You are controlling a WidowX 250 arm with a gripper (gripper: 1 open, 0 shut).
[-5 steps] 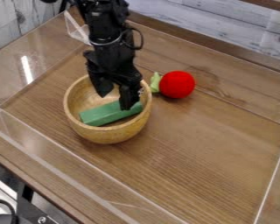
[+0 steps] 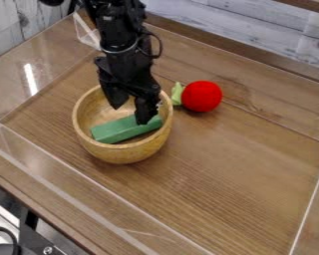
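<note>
A black robot gripper (image 2: 129,98) reaches down from the top into a round wooden bowl (image 2: 123,151). Its fingers are apart over a green block (image 2: 120,129) that lies tilted in the bowl. Whether the fingers touch the block is hard to tell.
Just right of the bowl sits a red tomato-like ball (image 2: 202,96) with a green piece (image 2: 178,96) beside it. The wooden table is clear on the right and at the front. A cable lies at the bottom left edge.
The gripper has shifted slightly in and over the bowl. The bowl, block and red ball look nearly the same.
</note>
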